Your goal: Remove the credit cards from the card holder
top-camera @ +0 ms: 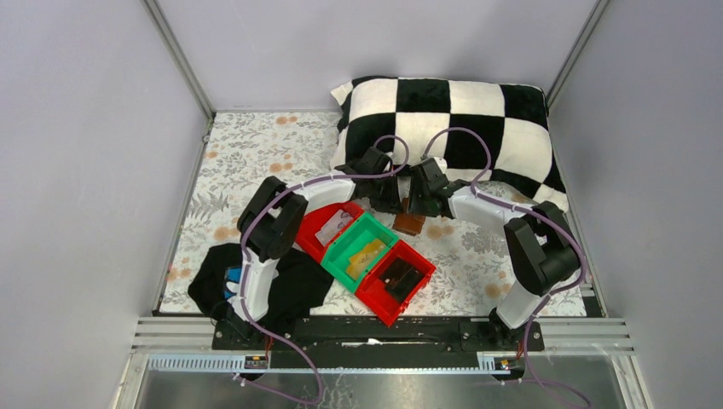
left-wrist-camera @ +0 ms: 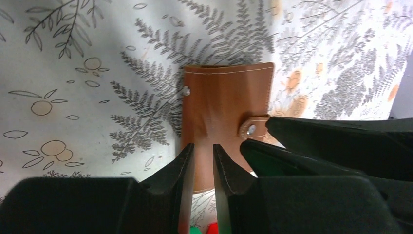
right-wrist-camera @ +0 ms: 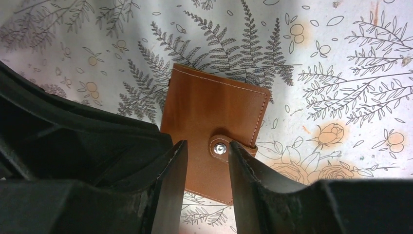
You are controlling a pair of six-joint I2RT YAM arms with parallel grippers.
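A brown leather card holder [top-camera: 408, 224] with a snap strap lies on the patterned table, partly covered by both grippers in the top view. In the left wrist view the holder [left-wrist-camera: 226, 105] has its strap fastened on the right. My left gripper is over its left part, fingers a narrow gap apart with brown leather behind; whether they pinch it is unclear. From the right wrist view, the holder [right-wrist-camera: 209, 107] shows its snap near my right gripper, which stands part open above it, nothing seen gripped. No cards show out of the holder.
A red-green-red tray [top-camera: 375, 319] stands in front, its compartments holding a pale item, yellow items and a dark item [top-camera: 401, 278]. Behind lies a checkered cushion [top-camera: 448, 119]. A black cloth [top-camera: 303, 290] is at front left. Table right of the holder is clear.
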